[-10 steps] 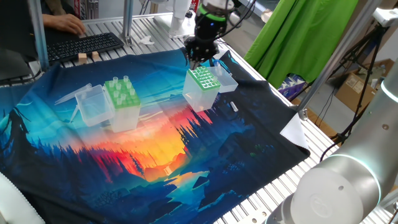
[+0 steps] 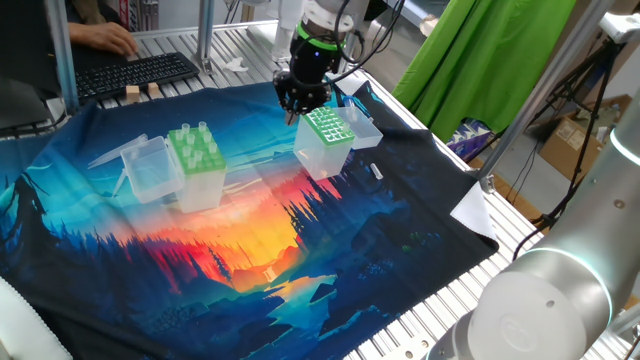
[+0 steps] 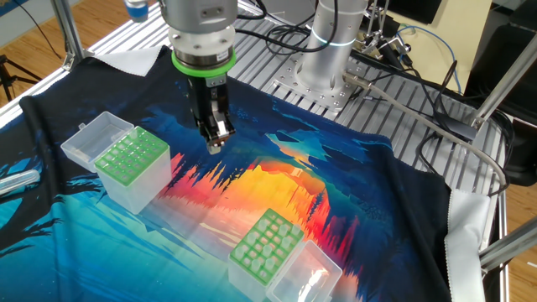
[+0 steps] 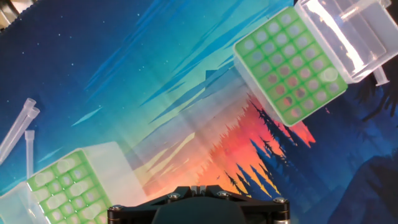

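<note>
In exterior view 1, a clear box with a green grid top [image 2: 197, 150] stands on the left, with several clear tips upright in it. A second green-topped box [image 2: 330, 126] stands to the right; its grid looks mostly empty, though in the wrist view one pale round tip [image 4: 329, 74] shows near a corner of it. My gripper [image 2: 291, 121] is above the cloth, on the left side of the second box in that view and apart from it. Seen from the wrist, its fingers [image 4: 199, 190] meet, nothing visible between them. In exterior view 2 the gripper [image 3: 216, 148] points downward.
Both boxes have open clear lids, one [image 2: 152, 168] beside the left box and another [image 2: 362, 128] beside the right. Loose clear tips [image 4: 17, 127] lie near the tip-filled box. A patterned cloth [image 2: 270, 260] covers the table, its middle free. A person's hand [image 2: 105, 38] rests by a keyboard.
In exterior view 1 my gripper has moved left and slightly down in the picture, away from over the right box's back edge. Boxes and lids have stayed where they were.
</note>
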